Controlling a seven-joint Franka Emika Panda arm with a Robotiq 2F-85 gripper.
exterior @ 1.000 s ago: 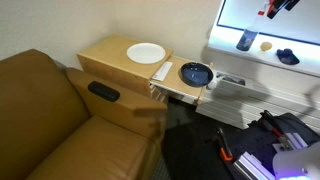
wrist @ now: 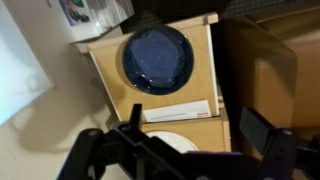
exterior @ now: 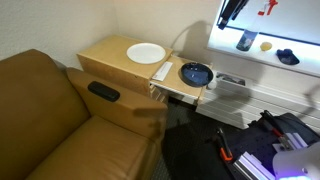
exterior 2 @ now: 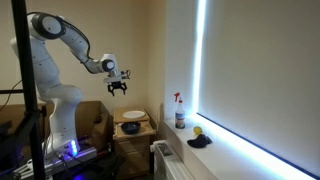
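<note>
My gripper (exterior 2: pixel 116 88) hangs in the air above the wooden cabinet, open with nothing between its fingers. In the first exterior view only part of the gripper (exterior: pixel 232 12) shows at the top edge. A dark blue round dish (wrist: pixel 158 60) rests on the pale wooden shelf, below and ahead of the gripper in the wrist view. Behind it on the cabinet top lies a white plate (exterior: pixel 146 53), partly hidden by my gripper in the wrist view. Between the two is a flat white strip-like object (exterior: pixel 162 71).
On the white window ledge stand a spray bottle (exterior 2: pixel 179 112), a yellow item (exterior 2: pixel 197 130) and a dark item (exterior 2: pixel 201 140). A brown sofa (exterior: pixel 75 120) with a black remote-like object (exterior: pixel 104 91) flanks the cabinet. Air above the dish is clear.
My gripper has swung leftward in the first exterior view, from near the top right corner past the spray bottle's top. The dish, plate and ledge items have stayed put.
</note>
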